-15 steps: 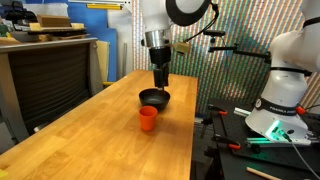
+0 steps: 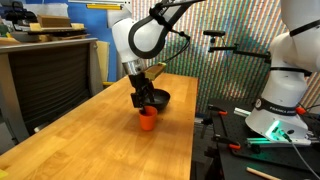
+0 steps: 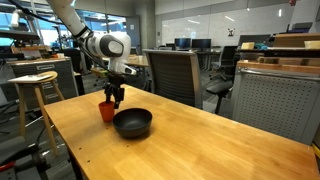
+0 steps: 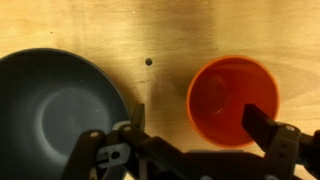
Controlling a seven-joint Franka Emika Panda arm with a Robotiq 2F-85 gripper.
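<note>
A red-orange cup (image 2: 148, 119) stands upright on the wooden table, empty as seen from above in the wrist view. Beside it sits a black bowl (image 3: 132, 123), also empty where its inside shows. My gripper is open, pointing down, with its fingers apart. In the wrist view one of its fingers (image 4: 259, 126) overlaps the cup's opening, and the other lies between the cup and the bowl. From the exterior views, the gripper (image 2: 142, 103) is low, right by the cup's rim; whether it touches cannot be told.
The table (image 2: 90, 135) is clear over a wide stretch away from the cup and bowl. Office chairs (image 3: 172, 77) stand behind its far edge. A wooden stool (image 3: 40, 100) is off to one side.
My gripper has come down and across, from above the bowl to the cup's rim. Cup and bowl have stayed where they were.
</note>
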